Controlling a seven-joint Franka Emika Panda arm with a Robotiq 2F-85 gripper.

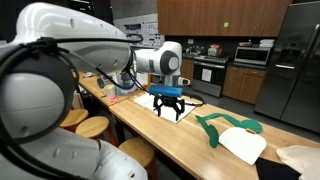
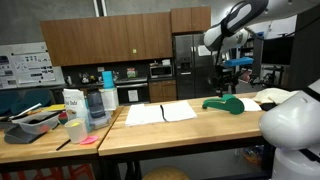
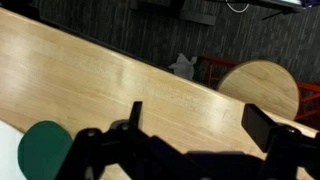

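Observation:
My gripper stands open, with its two dark fingers wide apart and only bare wooden table between them. In exterior view 1 the gripper [image 1: 168, 104] hangs over the table, in front of a white sheet [image 1: 170, 113]. To its right, apart from it, lies a green item [image 1: 232, 123], seemingly cloth, partly on a white piece [image 1: 243, 145]. Exterior view 2 has the green item [image 2: 224, 103] at the table's right part, below the arm. A rounded green shape [image 3: 45, 150] shows at the lower left of the wrist view.
The table's edge [image 3: 165, 80] crosses the wrist view, with a round stool [image 3: 262, 90] beyond it. A black item [image 1: 275, 170] lies at the near right. Containers, including a blue-lidded one [image 2: 108, 80], crowd the left in exterior view 2. The front tabletop [image 2: 180, 137] is otherwise clear.

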